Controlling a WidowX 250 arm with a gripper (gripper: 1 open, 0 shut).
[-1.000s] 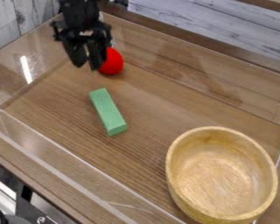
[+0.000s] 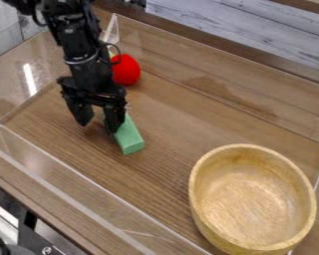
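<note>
My black gripper (image 2: 96, 110) is low over the wooden table, at the far end of a green block (image 2: 129, 136) and partly covering it. Whether its fingers touch or straddle the block is unclear, as is how far they are open. A red round object (image 2: 124, 69) lies behind the gripper, partly hidden by the arm.
A large tan bowl (image 2: 253, 199) stands at the front right of the table (image 2: 222, 105). The middle and back right of the table are clear. The table's edge runs along the left.
My gripper has come down and toward the front from beside the red object to the green block, now covering its far end. The block looks unmoved.
</note>
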